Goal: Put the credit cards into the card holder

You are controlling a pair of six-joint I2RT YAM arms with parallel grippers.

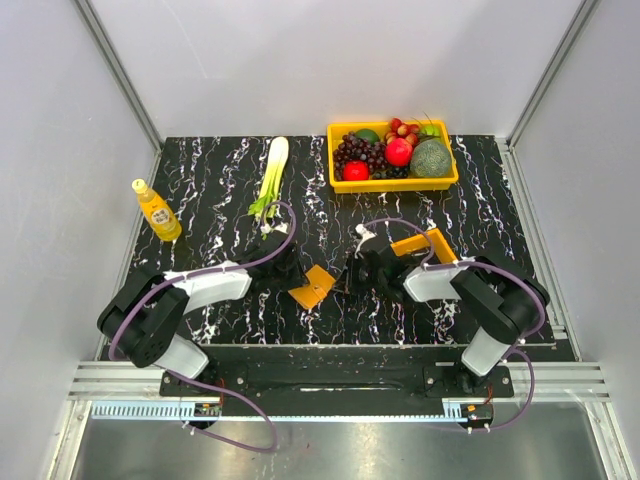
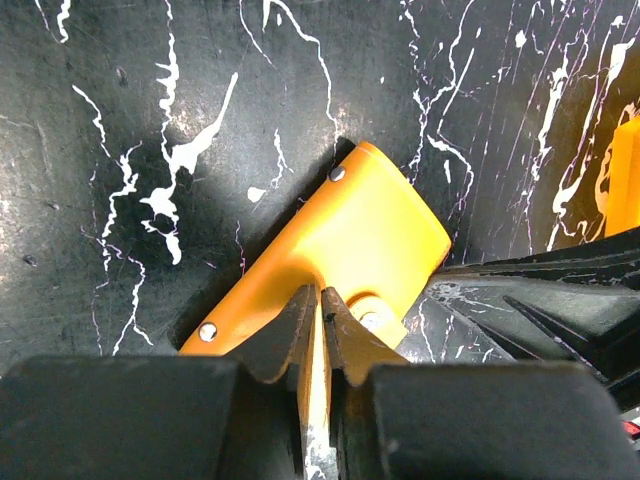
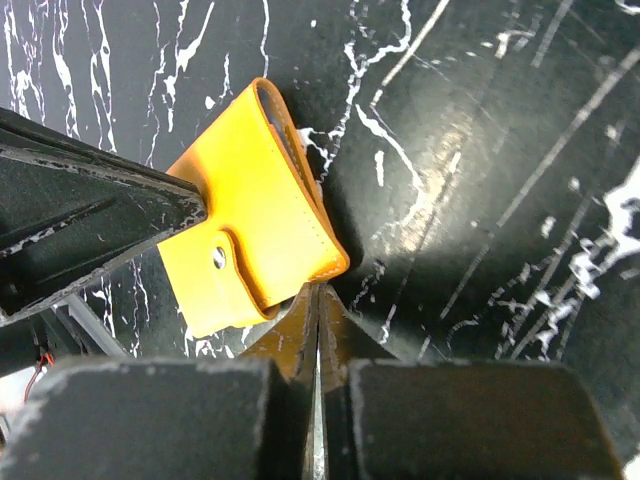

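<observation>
The orange card holder (image 1: 311,287) (image 2: 365,230) (image 3: 255,215) lies on the dark marbled table with its snap flap down. My left gripper (image 1: 299,279) is shut on the card holder near its flap. My right gripper (image 1: 340,284) is shut at the holder's right end, close to its edge, with nothing visible between the fingers; whether it touches I cannot tell. No credit cards can be made out.
An orange tray (image 1: 437,240) sits behind my right arm. A yellow crate of fruit (image 1: 340,184) stands at the back, celery (image 1: 271,175) back left, and a juice bottle (image 1: 157,210) at far left.
</observation>
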